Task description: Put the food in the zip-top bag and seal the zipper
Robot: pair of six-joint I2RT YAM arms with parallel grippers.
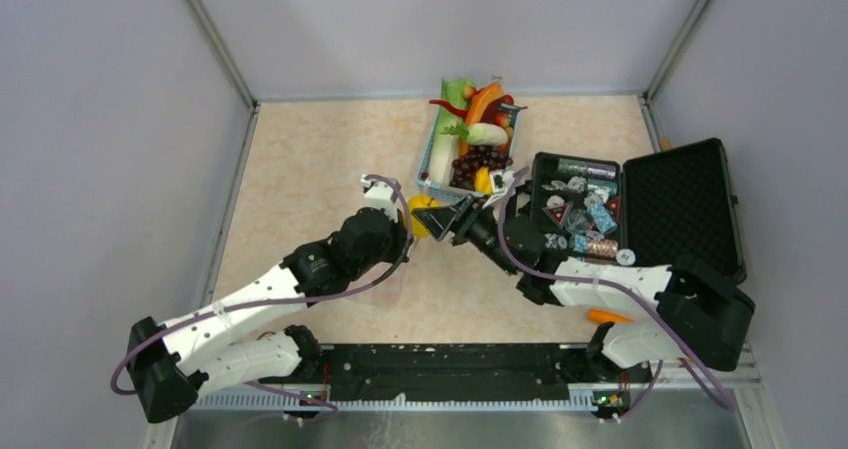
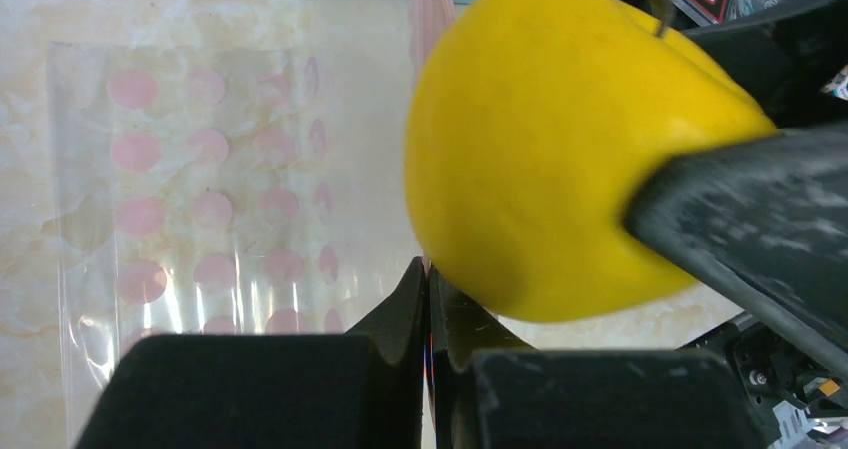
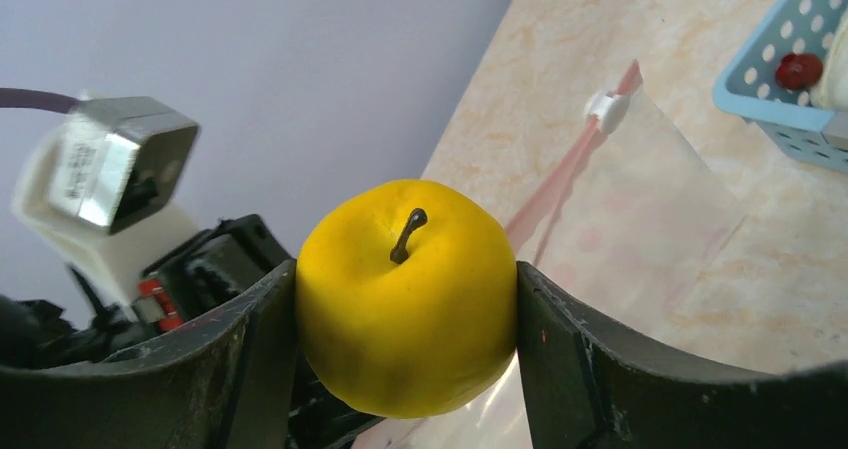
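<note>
The clear zip top bag, with pink dots and a pink zipper strip, lies below both grippers. My left gripper is shut, with the bag's edge leading in between its fingertips. My right gripper holds a yellow apple-like fruit with a dark stem, above the bag and close beside the left gripper. In the left wrist view the fruit hides part of the zipper. In the top view the arms hide most of the bag.
A blue basket of vegetables and fruit stands behind the bag. An open black case with small packages is at the right. An orange item lies at the front right. The left back of the table is clear.
</note>
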